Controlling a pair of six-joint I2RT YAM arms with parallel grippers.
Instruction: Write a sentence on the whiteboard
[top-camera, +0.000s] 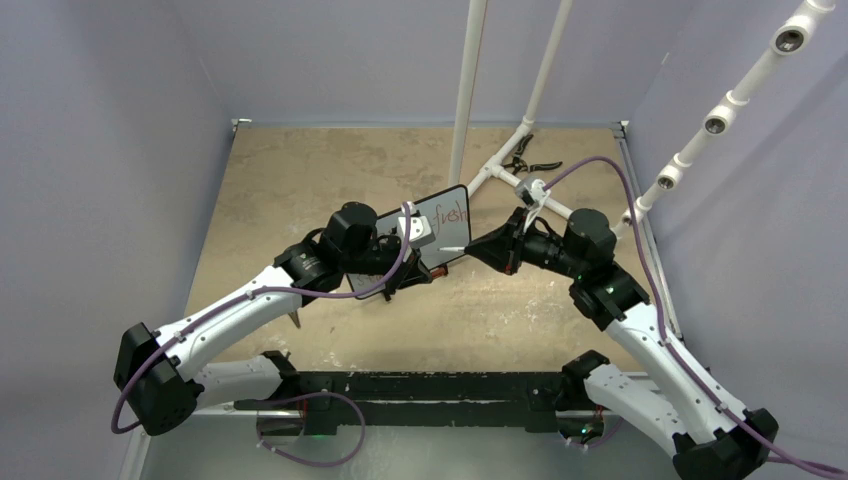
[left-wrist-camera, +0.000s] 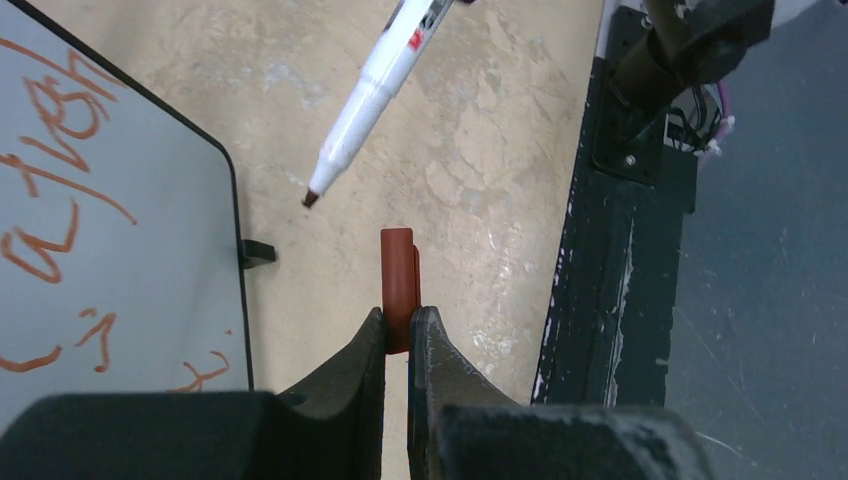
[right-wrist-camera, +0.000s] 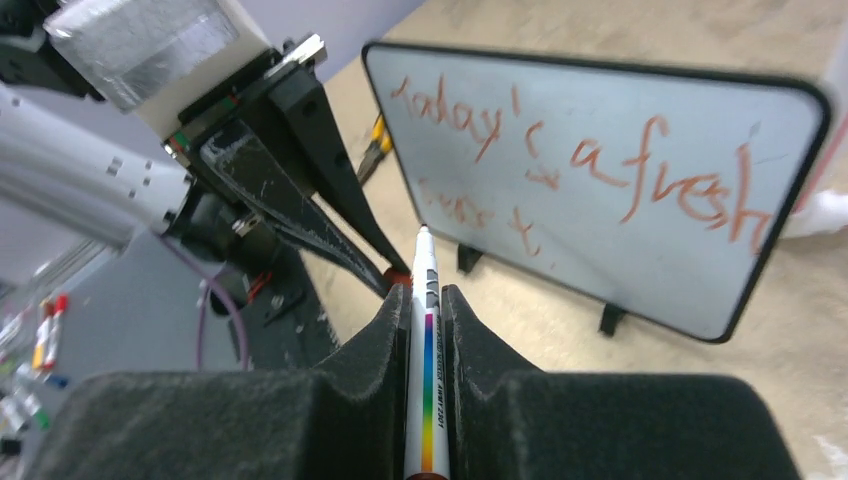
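Note:
The framed whiteboard (right-wrist-camera: 600, 180) stands tilted on small black feet, with red-brown handwriting reading "Today's a fresh" and a faint shorter line beneath. My right gripper is shut on a white marker (right-wrist-camera: 425, 265), its dark tip bare and pointing toward the board's lower edge in that view. A red-brown cap (left-wrist-camera: 398, 280) is pinched upright in my left gripper, which is shut on it. Beyond the cap in the left wrist view, the white marker (left-wrist-camera: 360, 110) is apart from it. From above, both grippers meet near the board's lower right corner.
Black-handled pliers (top-camera: 525, 163) lie at the back beside white pipes (top-camera: 510, 150). A yellow-handled tool (right-wrist-camera: 376, 145) lies left of the board in the right wrist view. Bare tabletop (top-camera: 520, 330) extends in front of the right arm.

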